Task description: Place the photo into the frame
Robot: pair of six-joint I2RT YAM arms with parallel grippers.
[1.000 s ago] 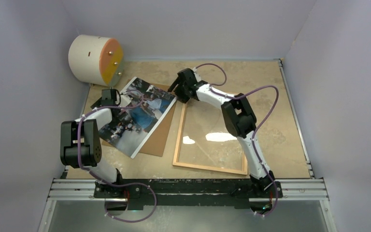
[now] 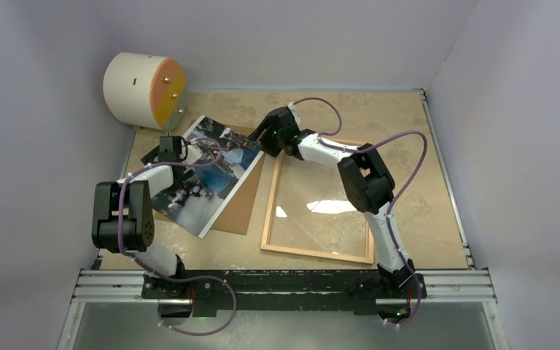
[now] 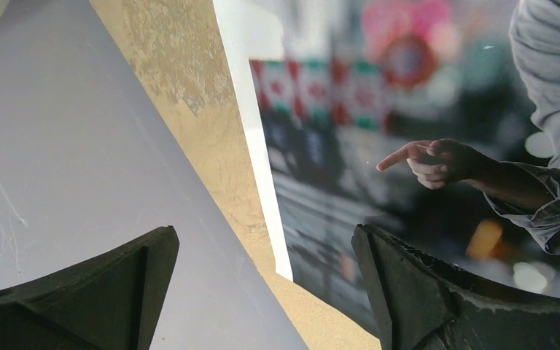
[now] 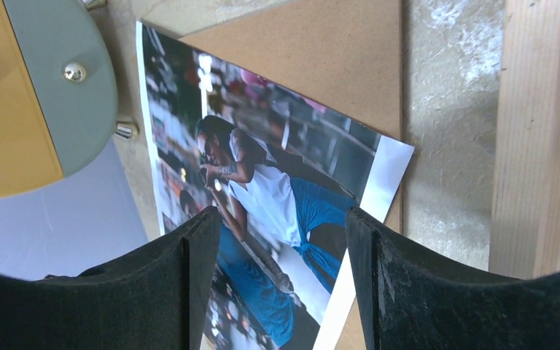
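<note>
The photo [image 2: 215, 179], white-bordered, lies askew on a brown backing board [image 2: 246, 200] left of centre. To its right is the wooden frame [image 2: 313, 254], flat on the table with a clear pane inside. At the photo's left edge my left gripper is open, one finger over the bare side and the other over the picture. My right gripper is also open, above the photo's right part; the photo's white edge [image 4: 386, 175] shows between its fingers. Whether either gripper touches the photo cannot be told.
A white drum-shaped cabinet [image 2: 133, 87] with a coloured front and round knobs stands at the back left, close to the photo's far corner. Bare table [image 2: 423, 175] lies right of the frame. Walls close in on the sides and back.
The left gripper has shifted slightly to the right. The right gripper has moved very slightly, its forearm a little to the right. Photo and frame look nearly unmoved.
</note>
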